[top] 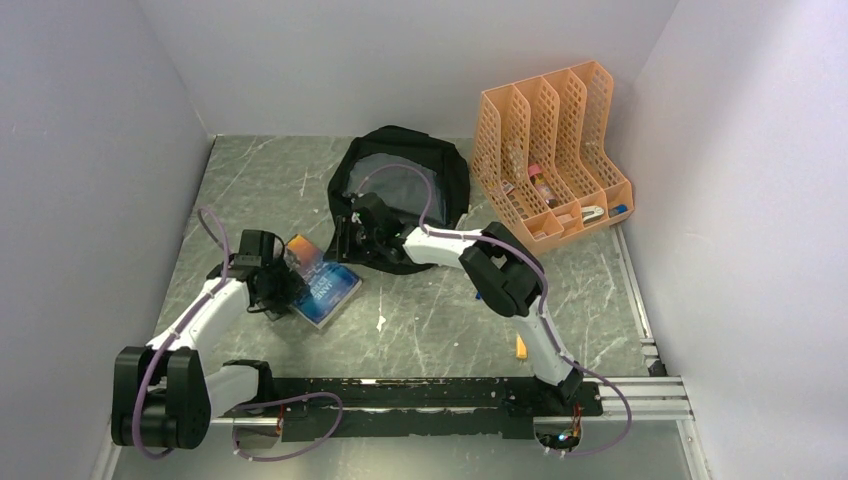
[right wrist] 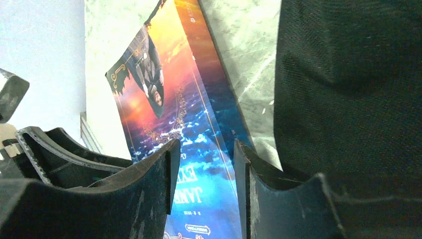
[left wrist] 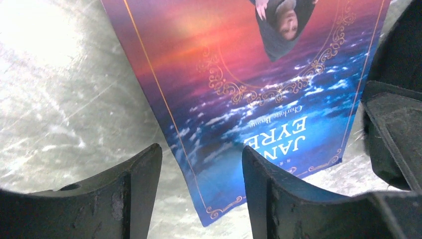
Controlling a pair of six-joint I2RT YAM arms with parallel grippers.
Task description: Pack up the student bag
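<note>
A thick book (top: 326,288) with an orange and blue "Jane Eyre" cover lies flat on the table, turned askew, left of the black bag (top: 449,177). In the left wrist view my left gripper stands open over the book's left edge, with no visible grip on it. Its arm covers part of the book from above. My right gripper is part open above the cover (right wrist: 191,134), near the edge facing the bag; whether its fingers touch the book cannot be told. The bag's grey inside shows behind the right arm.
An orange organizer (top: 540,235) with small items stands at the back right. A yellow object (top: 521,347) lies at the front right, and a small blue one (top: 478,295) beside the right arm. The table's front middle is mostly clear.
</note>
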